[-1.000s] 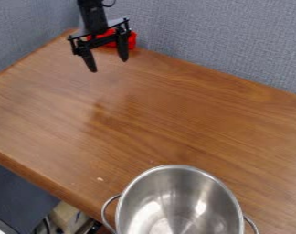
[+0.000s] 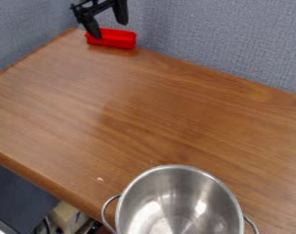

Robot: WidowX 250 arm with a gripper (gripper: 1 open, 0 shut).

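A red block (image 2: 111, 40) lies on the wooden table at the back left, against the padded wall. My black gripper (image 2: 108, 26) is at the top edge of the view, open, its fingers just above and in front of the block's left part. A large steel pot (image 2: 177, 206) with side handles stands at the bottom right, cut off by the frame edge.
Grey padded walls (image 2: 224, 37) bound the table at the back and left. The middle of the wooden table (image 2: 138, 110) is clear. A dark area with some cables lies beyond the table's front left edge.
My gripper has moved up and away toward the back, uncovering more of the red block. The block and pot look unmoved.
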